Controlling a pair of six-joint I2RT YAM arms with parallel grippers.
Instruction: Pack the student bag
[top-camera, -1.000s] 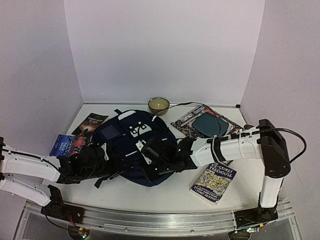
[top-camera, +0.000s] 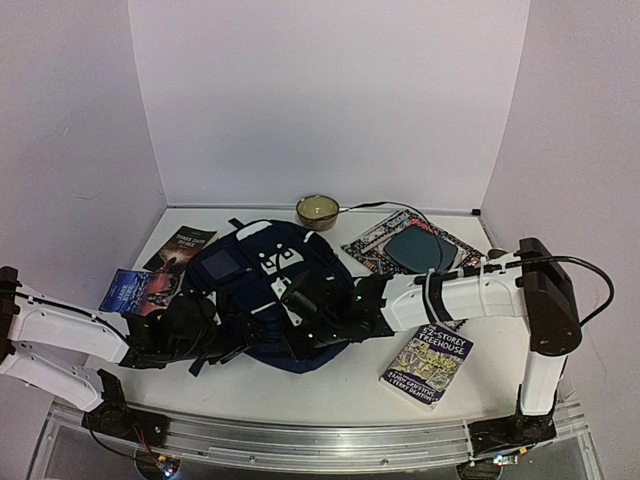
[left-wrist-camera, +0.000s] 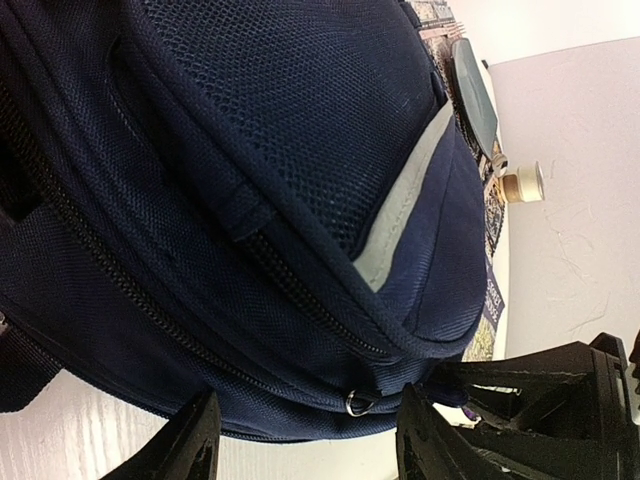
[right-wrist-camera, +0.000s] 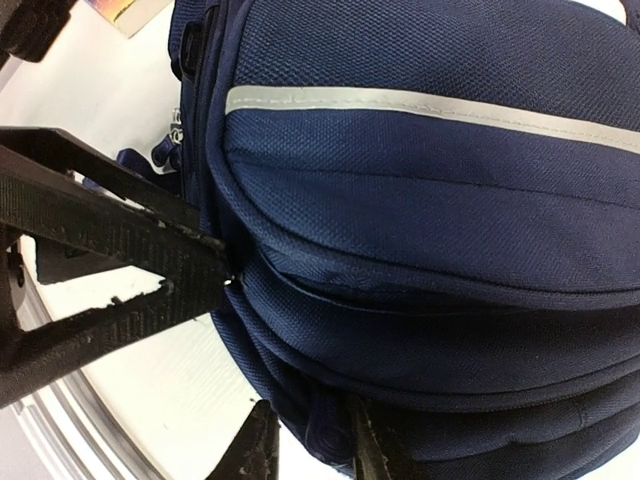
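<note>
The navy backpack (top-camera: 265, 265) lies on the table with its front upward, and its lower edge is toward me. In the right wrist view my right gripper has a dark blue zip pull between its fingers at the bag's edge. My left gripper is open at the same lower side, its fingers (left-wrist-camera: 195, 445) well apart. A small metal ring (left-wrist-camera: 360, 402) shows between them, near their tips. From above, both arms cover that part of the bag. The treehouse book (top-camera: 428, 365) lies to the right; two more books, one dark (top-camera: 180, 248) and one blue (top-camera: 140, 290), lie left.
A bowl (top-camera: 318, 210) stands behind the bag. At the back right a flat teal item (top-camera: 420, 248) rests on a patterned mat (top-camera: 370, 240), with a dark cord nearby. White table (top-camera: 300, 395) is bare in front of the bag.
My left gripper has shifted slightly to the right and toward the front edge. The right arm and the bag look the same.
</note>
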